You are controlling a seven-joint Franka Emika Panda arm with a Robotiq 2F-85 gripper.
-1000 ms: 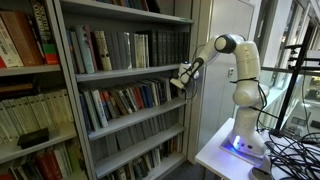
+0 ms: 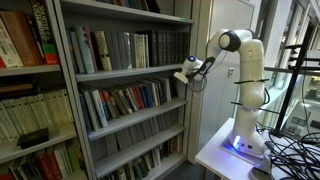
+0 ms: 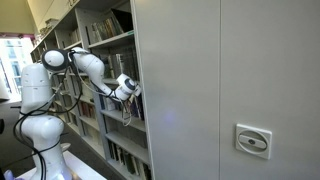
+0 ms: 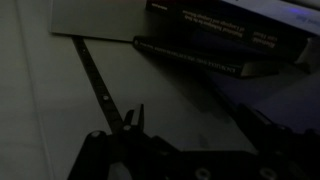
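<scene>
My gripper stands open in the dim wrist view, its dark fingers apart at the bottom with nothing visible between them. Beyond the fingertips, toward the top, lie a thick dark book with small pale lettering and a thinner dark book. A plain grey surface fills the space between them and the fingers. In exterior view 1 my gripper is at the right end of the bookcase, near the middle shelf's row of books. Whether it touches any book cannot be told.
The bookcase upright stands close beside the gripper. Above is a row of large dark volumes. A pale wall panel borders the shelves in exterior view 2. Cables lie on the white table.
The arm's wrist and gripper have shifted a little to the right, away from the row of books, and the wrist has tilted. The books in exterior view 1 look unchanged.
</scene>
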